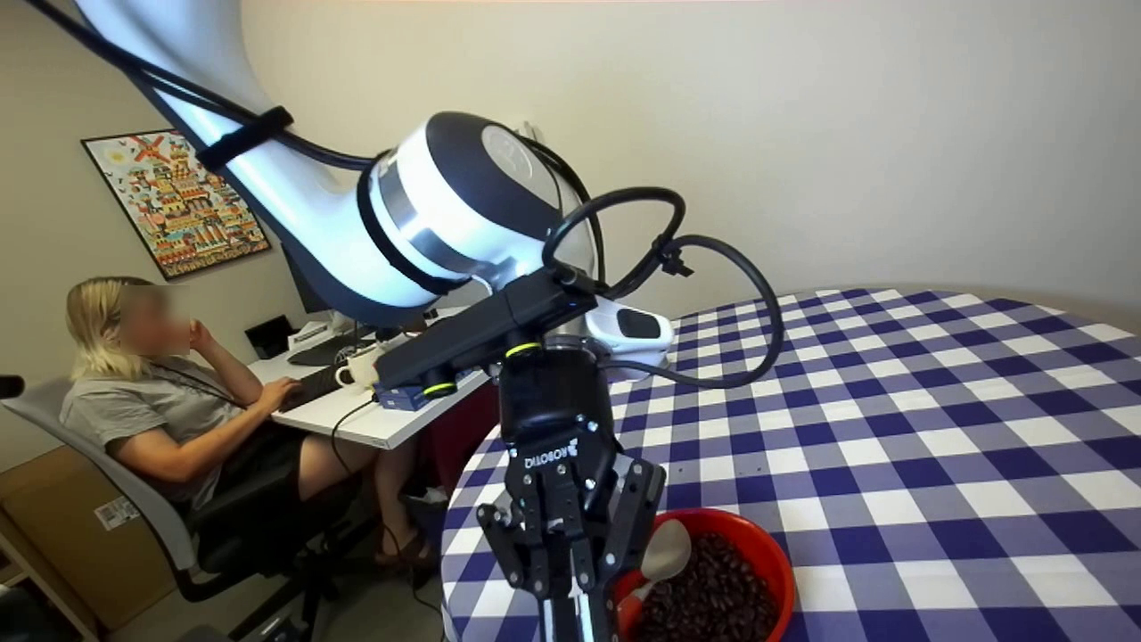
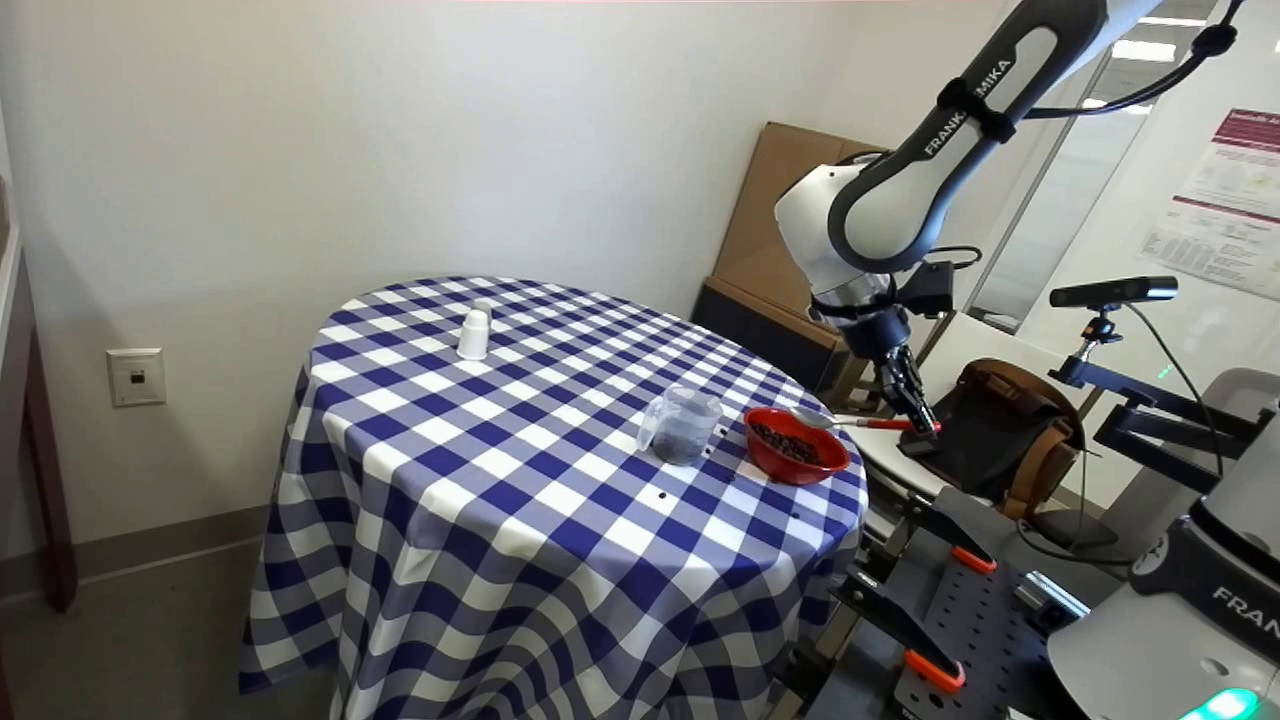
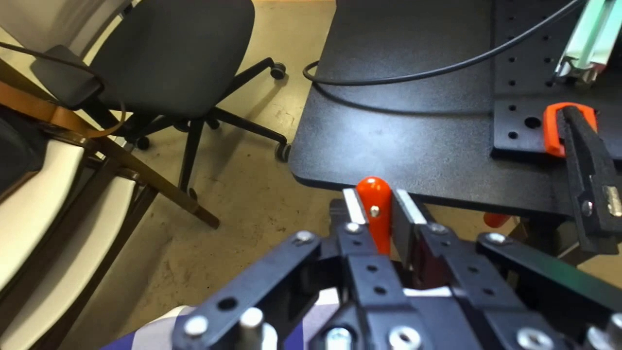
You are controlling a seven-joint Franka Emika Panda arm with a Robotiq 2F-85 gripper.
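Observation:
A spoon with a red handle (image 3: pixel 376 210) is clamped between the fingers of my gripper (image 2: pixel 921 422), which is shut on that handle. Its grey metal head (image 1: pixel 669 549) reaches over the far side of a red bowl (image 2: pixel 798 470), and no beans show on it. Whether the head touches the bowl cannot be told. Dark coffee beans (image 1: pixel 706 599) lie in the bowl. Beside the bowl stands a clear measuring cup (image 2: pixel 681 422) with dark contents low inside; in exterior view 1 the gripper and arm hide it.
The round table wears a blue-and-white checked cloth (image 1: pixel 909 449), mostly bare. Two small shakers, the nearer one a white shaker (image 2: pixel 474 336), stand towards the far side. A few stray beans dot the cloth. A person (image 1: pixel 160 396) sits at a desk beyond the table.

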